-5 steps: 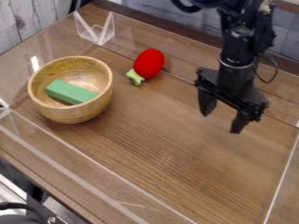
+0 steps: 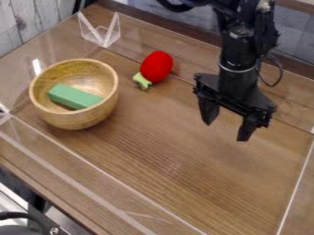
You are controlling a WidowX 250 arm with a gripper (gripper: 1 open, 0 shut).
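Observation:
My black gripper [image 2: 227,117] hangs over the right side of the wooden table [image 2: 160,174], its fingers open and pointing down, with nothing seen between them. To its upper left lies a red oval object [image 2: 156,66], with a small light-green piece [image 2: 141,81] at its lower left. A wooden bowl [image 2: 92,115] at the left holds a green rectangular block [image 2: 72,95].
A clear plastic V-shaped stand [image 2: 98,29] stands at the back left. The centre and front of the table are bare. A whitish wall shows past the table's left edge.
The arm and gripper have shifted slightly, now appearing a little further left than about a second ago. The objects on the table are where they were.

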